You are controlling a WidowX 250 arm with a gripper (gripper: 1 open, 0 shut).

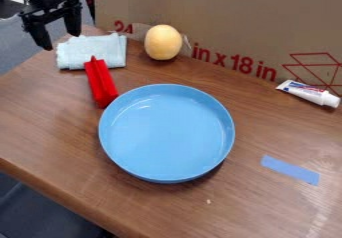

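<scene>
My black gripper (56, 32) hangs open at the top left corner, above and left of a folded pale blue cloth (91, 48), with nothing seen between its fingers. A red oblong object (100, 82) lies in front of the cloth, beside the left rim of a large, empty blue plate (166, 132). A pale yellow round object (163, 42) sits at the back, right of the cloth. A white toothpaste tube (307, 93) lies at the back right.
A cardboard wall (241, 22) stands along the back of the wooden table (254, 202). A strip of blue tape (290, 170) is on the right. The front of the table is clear.
</scene>
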